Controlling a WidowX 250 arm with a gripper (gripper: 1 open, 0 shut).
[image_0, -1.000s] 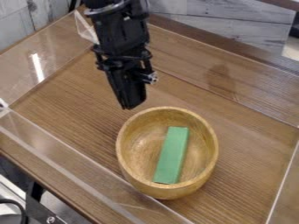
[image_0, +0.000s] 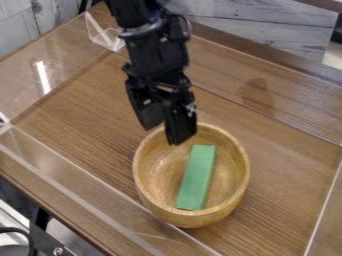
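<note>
A wooden bowl (image_0: 158, 178) sits on the table in the lower middle, holding a green elongated block (image_0: 195, 178) that lies lengthwise on its right side. My black gripper (image_0: 166, 118) reaches down from the top and hangs open just above the back rim of the bowl, to the left of and behind the green block, apart from it.
The wooden table (image_0: 274, 130) is clear to the left, right and back. A marble-patterned wall stands at the back right. A dark cable shows at the lower left corner, and a pale object at the left edge.
My gripper has come down and forward toward the bowl, its fingers now lower and nearer the rim. The bowl and green block have not moved.
</note>
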